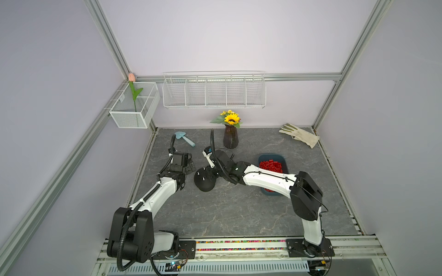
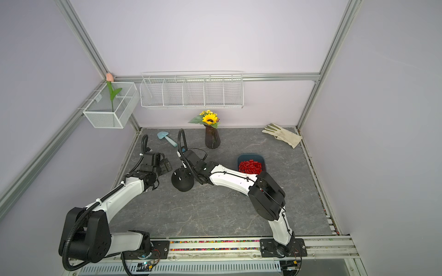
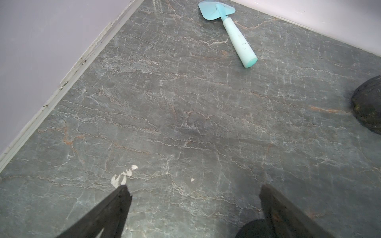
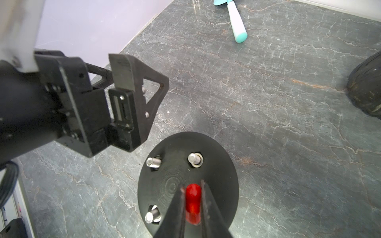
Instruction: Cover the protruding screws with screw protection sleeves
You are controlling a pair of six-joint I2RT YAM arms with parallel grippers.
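Note:
In the right wrist view a round black base (image 4: 174, 182) carries upright metal screws; three bare ones show, at the back left (image 4: 153, 162), the back right (image 4: 195, 159) and the front left (image 4: 152, 215). My right gripper is shut on a red sleeve (image 4: 193, 198) over the right front part of the base. Whether the sleeve sits around a screw there cannot be told, as the fingers (image 4: 209, 214) and the sleeve hide that spot. Left of the base, my left gripper stands open above the bare tabletop, nothing between its fingers.
A dark blue bin (image 1: 286, 162) of red sleeves (image 1: 270, 165) stands on the right, partly under my right arm. Toward the back are a trowel (image 1: 185, 139), a vase (image 1: 230, 137) and a glove (image 1: 301, 135). The front middle of the table (image 1: 230, 211) is clear.

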